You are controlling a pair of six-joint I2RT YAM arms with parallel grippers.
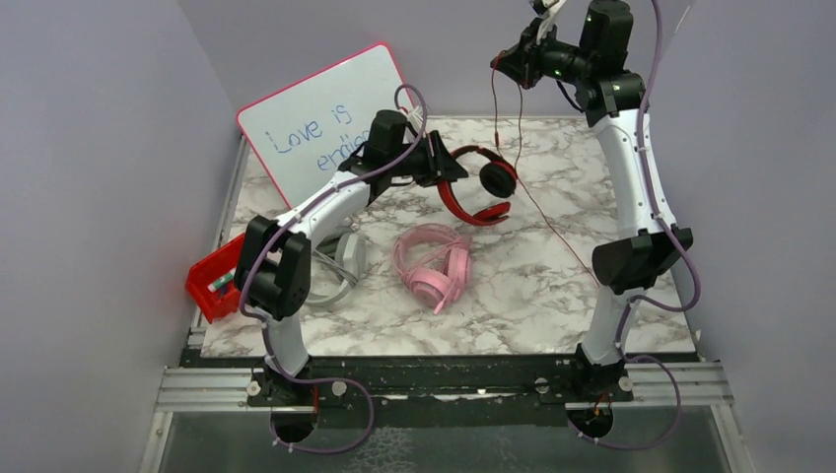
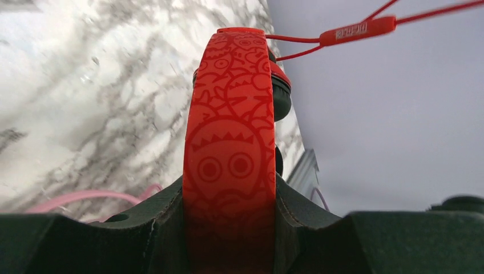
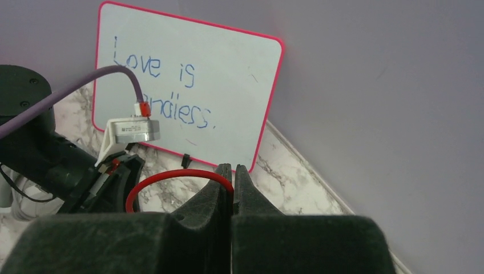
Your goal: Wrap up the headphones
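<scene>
Red-and-black headphones (image 1: 473, 212) hang above the table in the top view, with my left gripper (image 1: 446, 168) shut on their headband (image 2: 228, 148), whose red patterned band fills the left wrist view's centre. My right gripper (image 1: 501, 61) is raised at the back, shut, with the thin red cable (image 3: 171, 174) looped at its fingertips. In the top view that cable hangs down from it and runs across the table toward the front right; its inline piece (image 2: 357, 31) shows beside the headband.
Pink headphones (image 1: 434, 281) lie in the middle, white ones (image 1: 350, 256) left of them. A red bin (image 1: 207, 286) sits at the left edge, a whiteboard (image 1: 315, 118) leans at the back left. The marble table (image 1: 592, 325) is clearer on the right.
</scene>
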